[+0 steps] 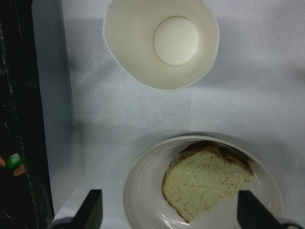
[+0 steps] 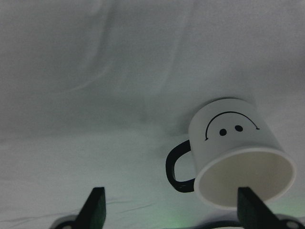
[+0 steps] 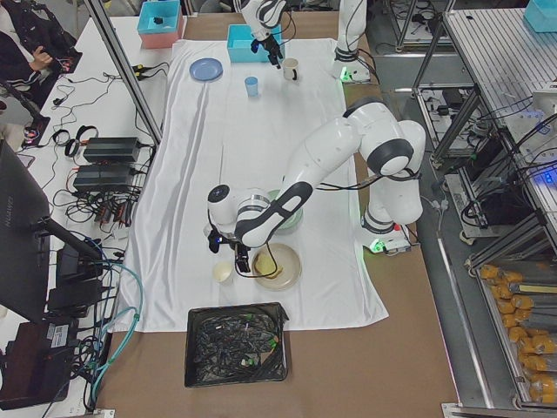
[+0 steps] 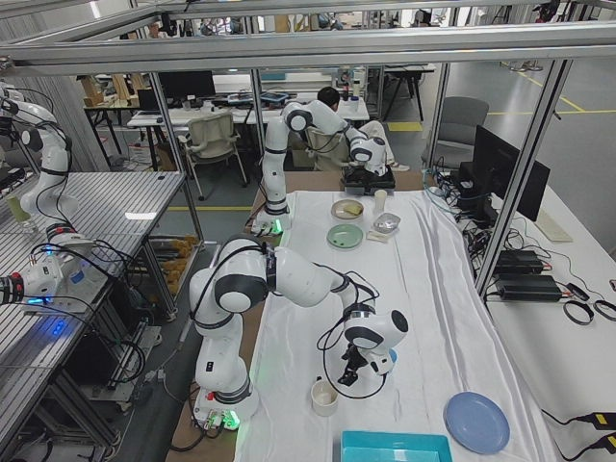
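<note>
My left gripper point(image 3: 230, 251) hangs open, empty, over a beige plate point(image 1: 147, 195) holding a slice of bread point(image 1: 205, 186), beside a cream cup point(image 1: 131, 52). My right gripper point(image 4: 356, 371) stands open above the white cloth near a white mug point(image 2: 221, 121) with a black handle and smiley markings; the right wrist view shows nothing between its fingers. A green plate point(image 4: 345, 236) lies near the beige one, partly hidden by the left arm in the camera left view.
A black bin point(image 3: 196, 348) with small items sits at the near end. A blue bin point(image 4: 395, 448), blue plate point(image 4: 476, 422) and blue cup point(image 3: 251, 86) are at the far end. The middle of the cloth point(image 3: 226, 139) is largely clear.
</note>
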